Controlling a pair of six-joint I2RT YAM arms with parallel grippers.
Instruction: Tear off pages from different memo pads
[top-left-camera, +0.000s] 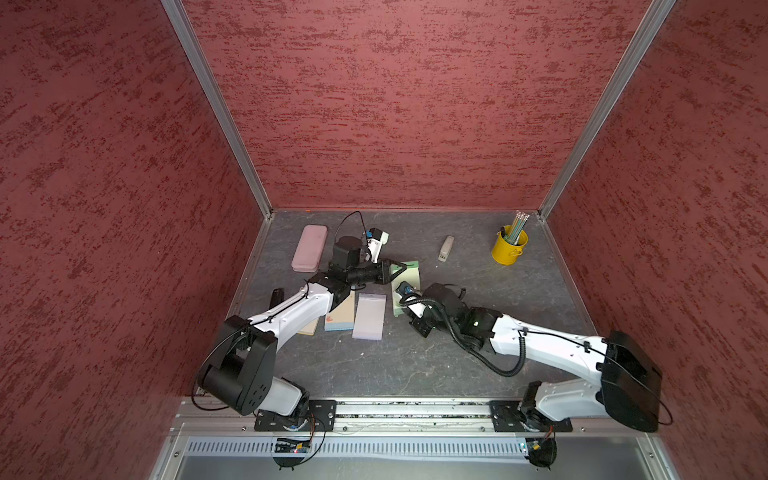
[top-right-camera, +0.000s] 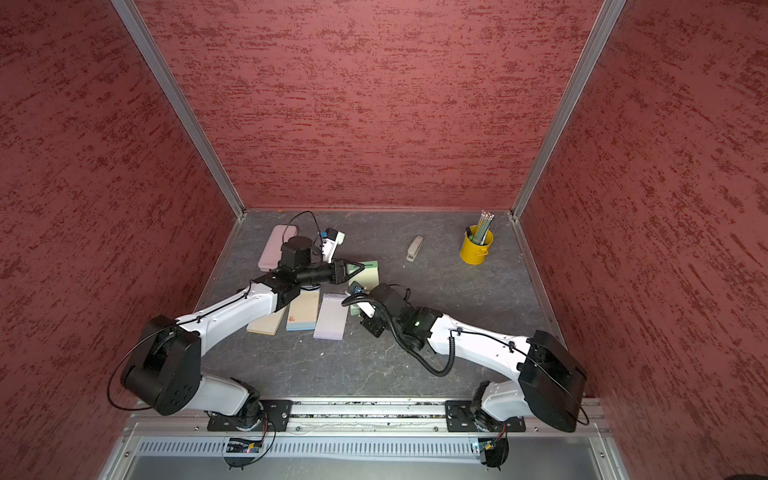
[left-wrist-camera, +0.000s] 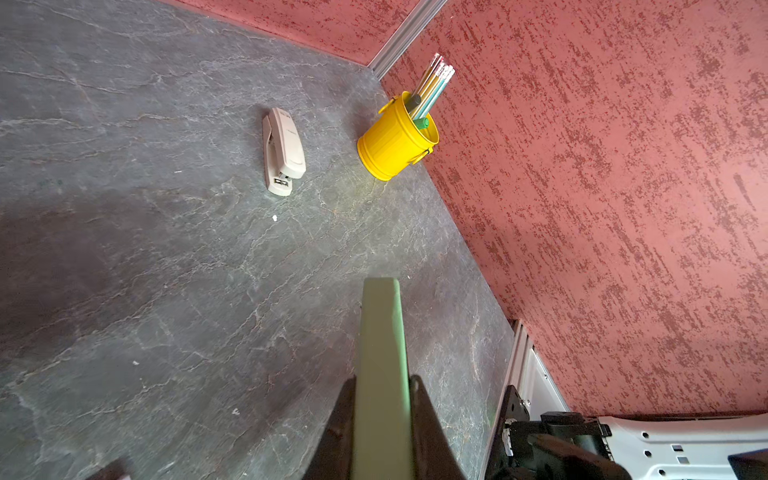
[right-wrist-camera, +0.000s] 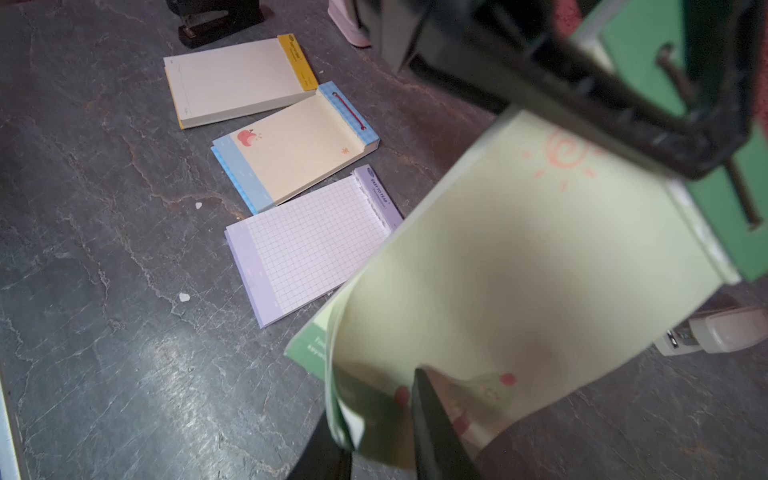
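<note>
My left gripper (top-left-camera: 402, 267) is shut on the bound end of the green memo pad (right-wrist-camera: 512, 296), holding it above the table. The pad's green edge (left-wrist-camera: 382, 376) stands up between the left fingers in the left wrist view. At the pad's lower end is my right gripper, its fingers part open. The cream top page curls up there, its bent edge (right-wrist-camera: 340, 400) beside one finger and its surface lying in the gap. A firm hold on the page does not show. Flat on the table lie a purple grid pad (right-wrist-camera: 312, 240), a blue-edged pad (right-wrist-camera: 296, 148) and a yellow-edged pad (right-wrist-camera: 232, 80).
A white stapler (top-left-camera: 446, 248) and a yellow bucket of pencils (top-left-camera: 509, 246) stand at the back right. A pink case (top-left-camera: 309, 248) lies at the back left, and a dark stapler (right-wrist-camera: 212, 17) is beyond the yellow-edged pad. The front of the table is clear.
</note>
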